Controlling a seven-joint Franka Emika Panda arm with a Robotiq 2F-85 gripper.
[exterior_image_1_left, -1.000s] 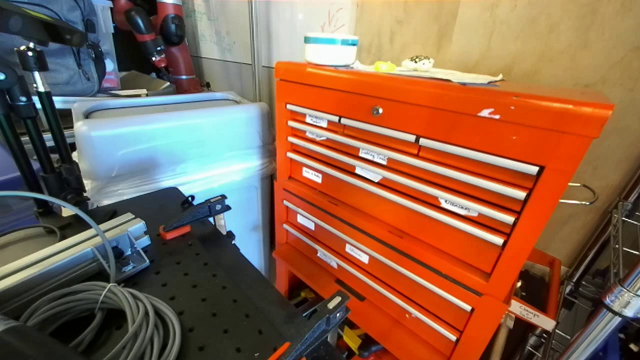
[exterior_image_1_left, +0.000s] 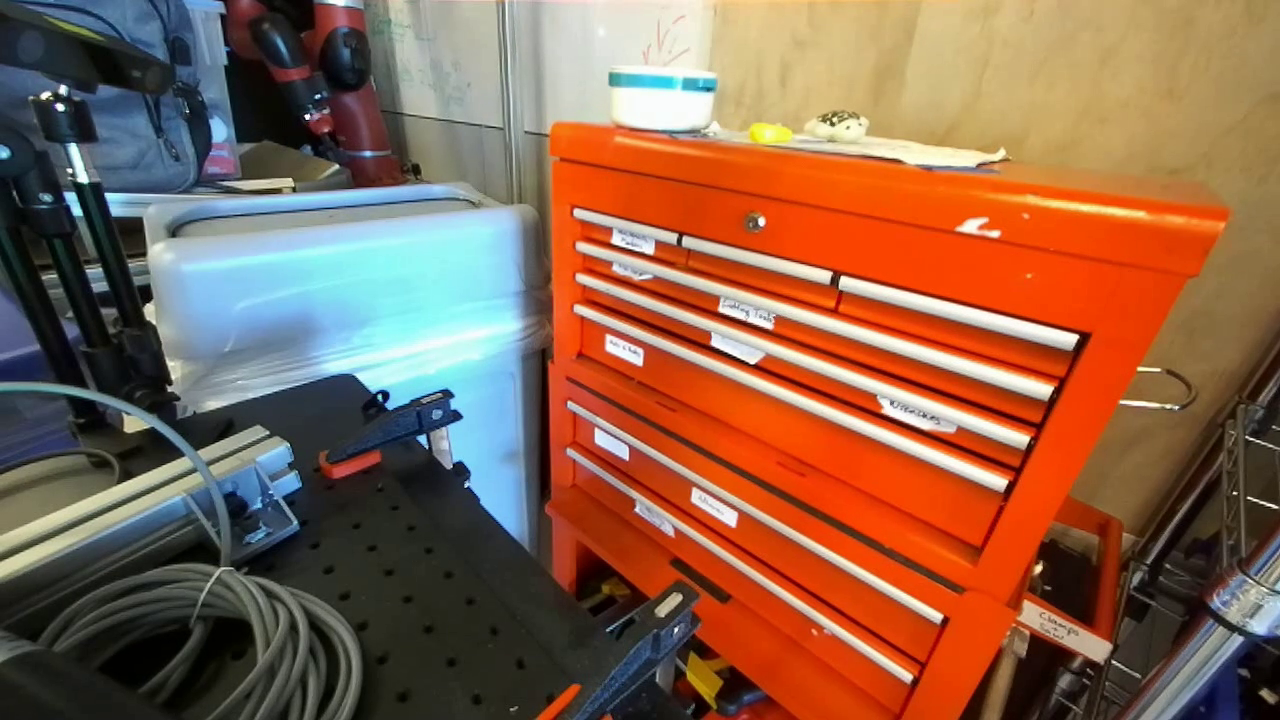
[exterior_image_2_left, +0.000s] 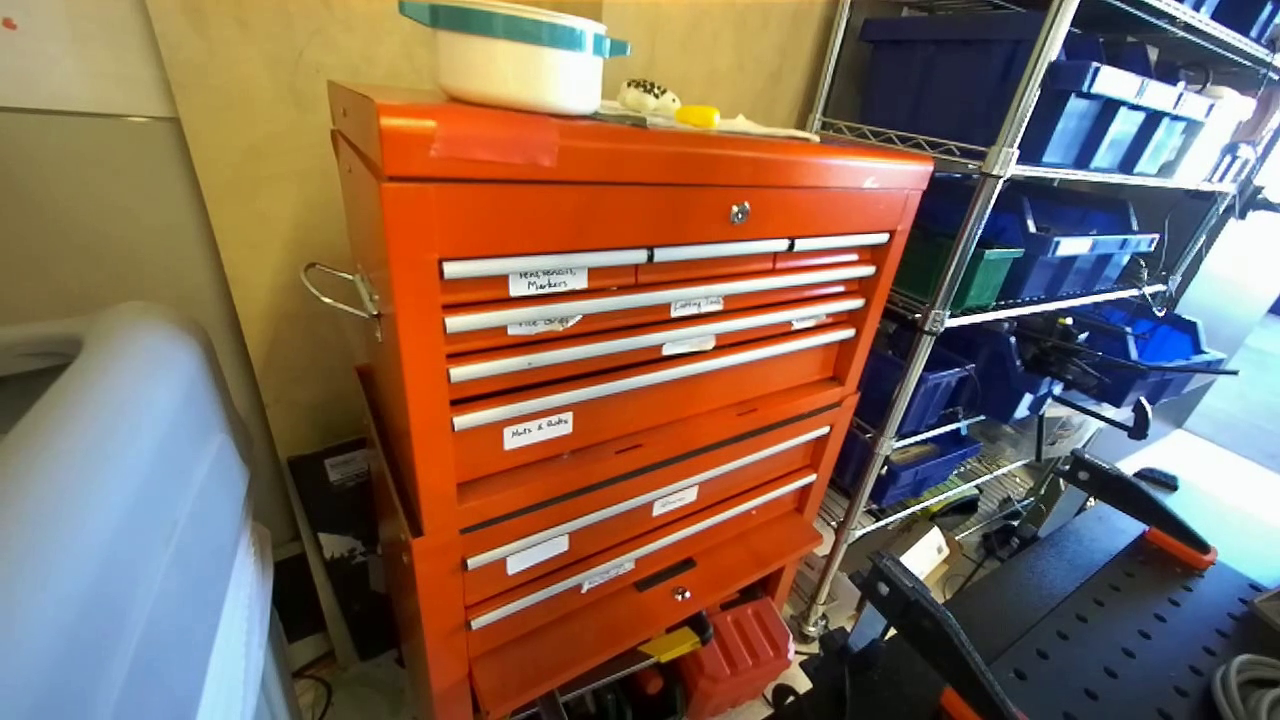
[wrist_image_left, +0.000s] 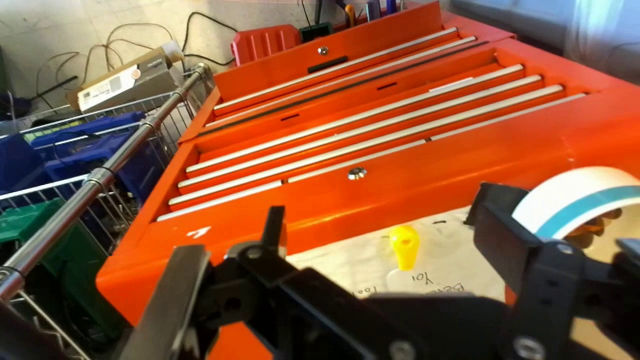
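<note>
My gripper stands open above the top of the red tool chest (wrist_image_left: 384, 198), with nothing held between its fingers. A small yellow object (wrist_image_left: 406, 245) lies on a white cloth or paper (wrist_image_left: 345, 264) with handwriting, seen in the gap of the fingers. Behind the right finger, in the wrist view, is a white round container with a teal band (wrist_image_left: 576, 195). The same container (exterior_image_2_left: 522, 66) is on the chest top in exterior view 2. Close to the yellow object (exterior_image_1_left: 770, 133) sits a white lump with dark speckles (exterior_image_1_left: 836, 126). Neither exterior view shows the arm.
All the chest drawers look closed. A wire shelf with blue bins (exterior_image_2_left: 1086, 246) flanks the chest. A black perforated table (exterior_image_1_left: 396, 564) carries coiled grey cable (exterior_image_1_left: 288, 636) and clamps (exterior_image_1_left: 396, 430). Bare red surface remains at the chest top's right side in exterior view 1.
</note>
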